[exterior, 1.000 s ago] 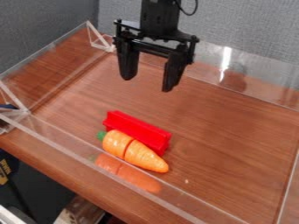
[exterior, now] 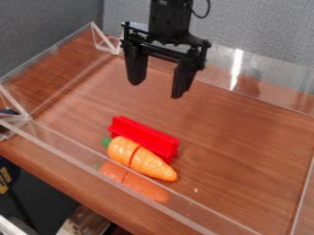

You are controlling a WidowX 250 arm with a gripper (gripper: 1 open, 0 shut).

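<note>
My black gripper [exterior: 159,73] hangs open above the back half of the wooden table, its two fingers wide apart with nothing between them. Below it, toward the front left, a red block [exterior: 146,137] lies on the wood, and just in front of that lies an orange toy carrot [exterior: 142,159] with a green tip. A reflection of the carrot shows in the clear front panel.
Clear panels [exterior: 252,72] border the wooden table [exterior: 240,156] at the back and along the sides and front. The middle and right of the tabletop are bare. A dark area with assorted items lies beyond the lower left edge.
The block and carrot have not moved.
</note>
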